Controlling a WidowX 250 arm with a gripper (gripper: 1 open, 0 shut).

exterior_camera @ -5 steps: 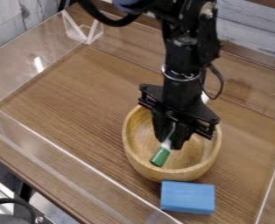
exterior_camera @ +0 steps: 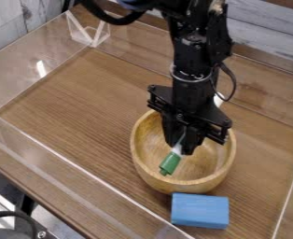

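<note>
The black robot arm comes down from the top centre. Its gripper (exterior_camera: 179,142) is low inside a round wooden bowl (exterior_camera: 153,172), shut on a small object with a white upper part and a green lower part (exterior_camera: 171,162). The object is tilted, its green end toward the bowl's front left. The gripper's fingers are partly hidden by the dark wrist housing.
A blue block (exterior_camera: 201,211) lies just in front of the bowl at the lower right. The wooden table (exterior_camera: 75,112) is clear to the left. Transparent panels edge the workspace, and dark cables show at the lower left.
The gripper and the white-green object have shifted very slightly within the bowl. The bowl and blue block look unmoved.
</note>
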